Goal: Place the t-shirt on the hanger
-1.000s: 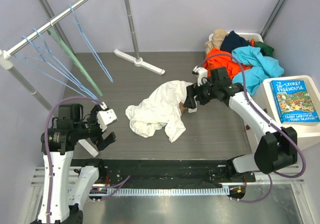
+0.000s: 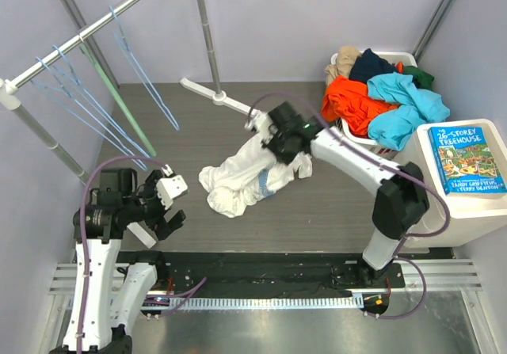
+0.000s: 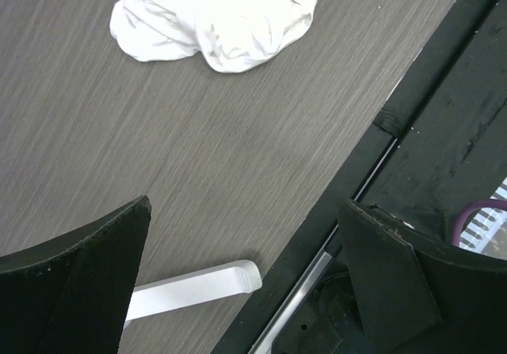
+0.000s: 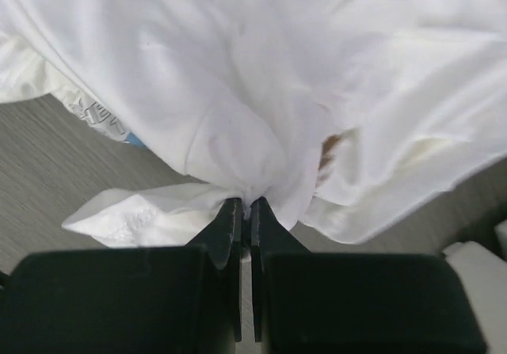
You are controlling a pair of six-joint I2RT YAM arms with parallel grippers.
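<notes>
A crumpled white t-shirt lies on the dark floor in the middle, a blue-and-white print showing on it. My right gripper is shut on a bunched fold of it, blurred in the top view. My left gripper stands open at the lower left, apart from the shirt, with nothing between its fingers. Blue wire hangers and a green hanger hang on the rail at the upper left.
A white basket full of coloured clothes stands at the back right, beside a white bin with a book on top. The rack's foot rests at the back of the floor; bare floor surrounds the shirt.
The right arm has moved from the shirt's right side onto it and now grips it, shifting and lifting part of the fabric. The left arm has barely moved.
</notes>
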